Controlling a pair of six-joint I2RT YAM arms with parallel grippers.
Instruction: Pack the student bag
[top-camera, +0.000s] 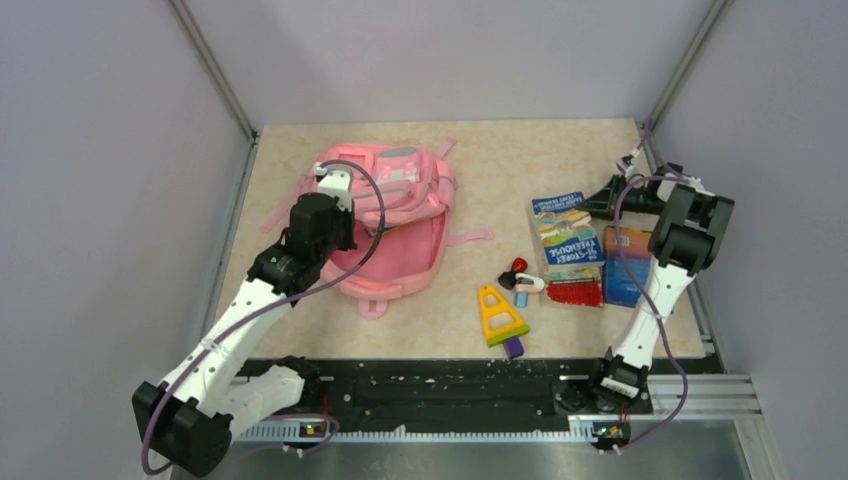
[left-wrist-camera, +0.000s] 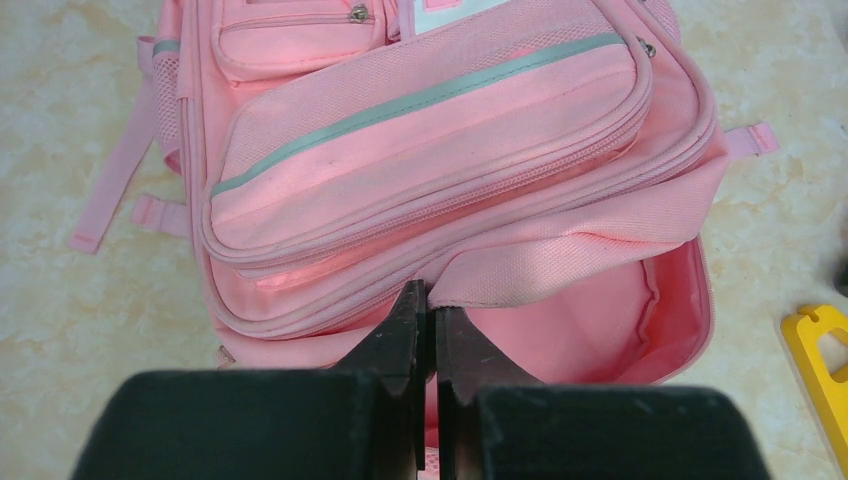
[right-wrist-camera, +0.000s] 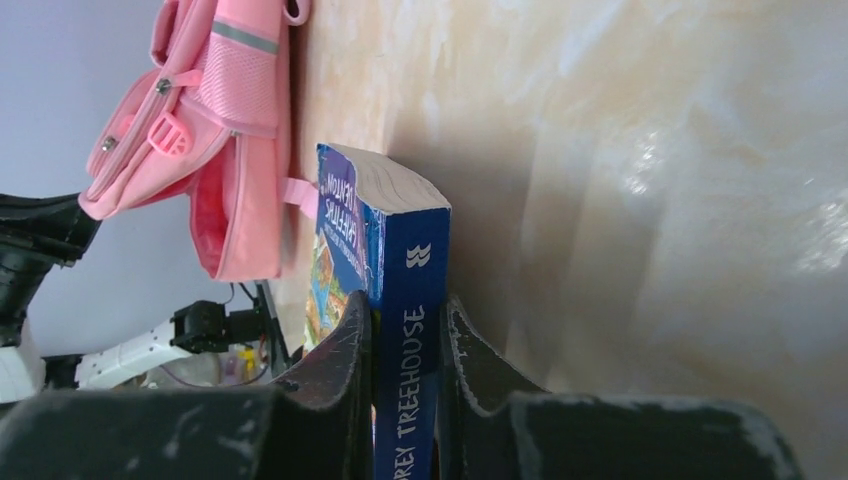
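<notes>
The pink student bag (top-camera: 395, 195) lies at the left of the table, its lid raised above the open main compartment (top-camera: 410, 262). My left gripper is shut on the edge of the bag's lid (left-wrist-camera: 570, 258), which bunches at its fingertips. On the far right, my right gripper is closed around the spine of a thick blue storybook (right-wrist-camera: 408, 240). One finger lies on the cover side and one on the back. In the top view this book (top-camera: 570, 235) rests tilted over other books; its lower end is hidden in the right wrist view.
Beside the storybook lie a red mesh case (top-camera: 575, 293) and a blue-orange book (top-camera: 622, 280). Small items, including a red one (top-camera: 519, 265) and a white one (top-camera: 531, 282), sit nearer the bag, with a yellow frame (top-camera: 500, 316). Bare tabletop (top-camera: 520, 180) stretches behind them.
</notes>
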